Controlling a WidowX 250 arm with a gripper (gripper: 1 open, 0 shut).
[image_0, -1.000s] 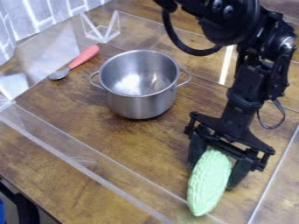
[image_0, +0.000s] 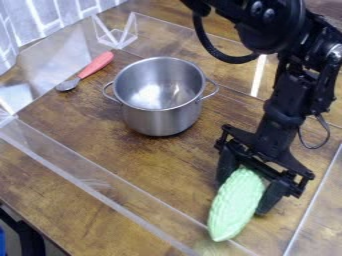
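Note:
A pale green, elongated vegetable (image_0: 234, 208), like a toy corn or cabbage, lies on the wooden table at the lower right. My black gripper (image_0: 257, 172) is low over it, with its fingers around the upper end. Whether the fingers are closed on it is hard to tell, as the dark parts overlap and hide that end.
A steel pot (image_0: 160, 112) with two handles stands left of the gripper. A spoon with a red handle (image_0: 94, 64) lies at the upper left. Clear plastic walls edge the table (image_0: 74, 170). The lower left of the tabletop is bare.
The green vegetable's lower end has shifted slightly left and up along with small movement of my gripper; the pot and spoon are where they were.

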